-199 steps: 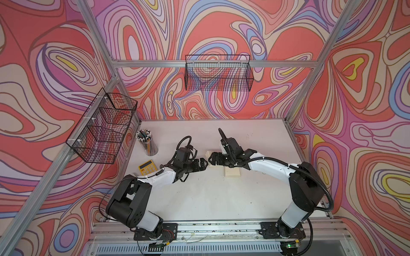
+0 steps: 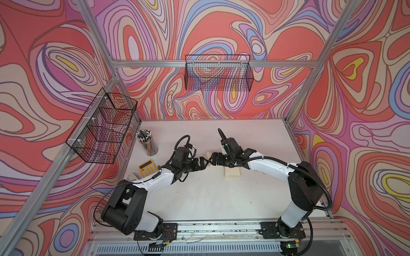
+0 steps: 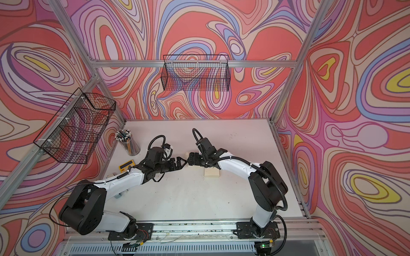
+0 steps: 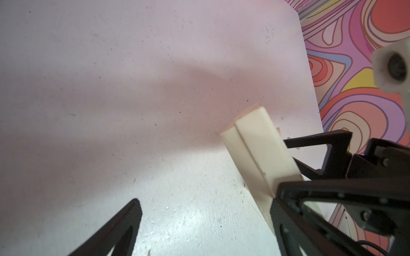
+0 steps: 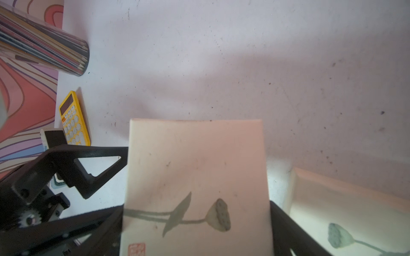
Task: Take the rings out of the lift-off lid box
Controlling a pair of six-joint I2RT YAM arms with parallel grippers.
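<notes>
A cream box [image 5: 194, 170] with a grey flower print and a small red stamp spans the gap between the fingers of my right gripper [image 2: 213, 159], which is shut on it. The left wrist view shows this box [image 4: 258, 149] from the side, tilted, with a seam between its two layers. My left gripper stands open close to it, facing the right gripper, nothing between its fingers. On the table below the right arm lies a second cream piece [image 5: 346, 200], also flower-printed; whether lid or box I cannot tell. No rings show.
At the left of the table are a pencil holder [image 2: 149, 145] and a yellow calculator [image 2: 147, 168]. Wire baskets [image 2: 219, 76] hang behind and to the left. The front and back right of the table are clear.
My left gripper has shifted slightly right towards the right one, its elbow swinging outward. The right arm is almost still; the box now looks narrower from above.
</notes>
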